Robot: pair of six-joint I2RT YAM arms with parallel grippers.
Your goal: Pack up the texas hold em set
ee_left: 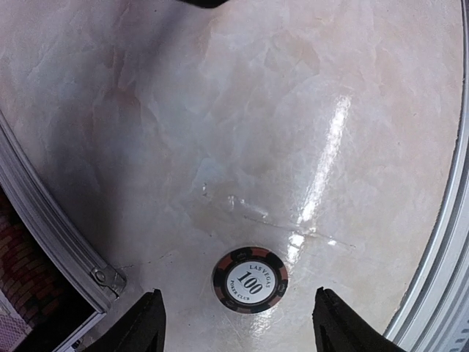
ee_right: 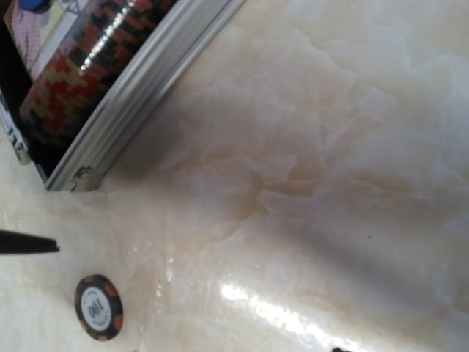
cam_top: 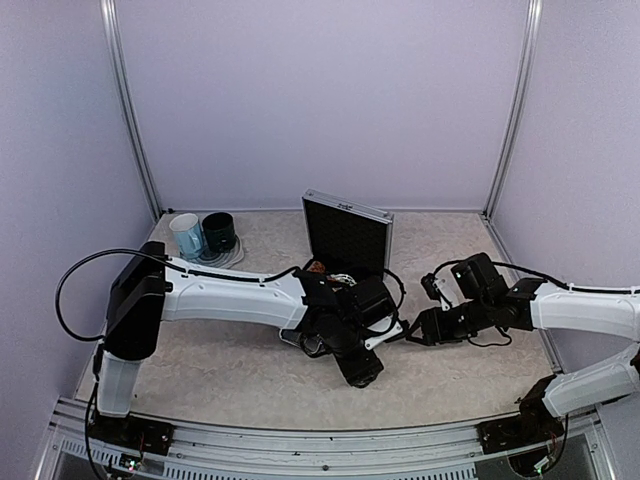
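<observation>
A dark poker chip (ee_left: 250, 280) with a white "100" centre lies flat on the table in the left wrist view. Around it, in that picture, the fingers of my left gripper stand apart, one to each side; whether they touch it cannot be told. The same chip (ee_right: 99, 308) shows at lower left in the right wrist view, a black finger of the other arm above it. My right gripper (cam_top: 420, 332) is low over the table's right side, only its tips showing wide apart at the bottom of its own view. The silver case (cam_top: 345, 235) is open, its inside mostly covered by the left arm.
Rows of chips (ee_right: 95, 73) lie inside the case, behind its metal edge. Two mugs, one blue (cam_top: 187, 236) and one black (cam_top: 219, 232), stand at the back left. Both grippers are close together; the front right table is clear.
</observation>
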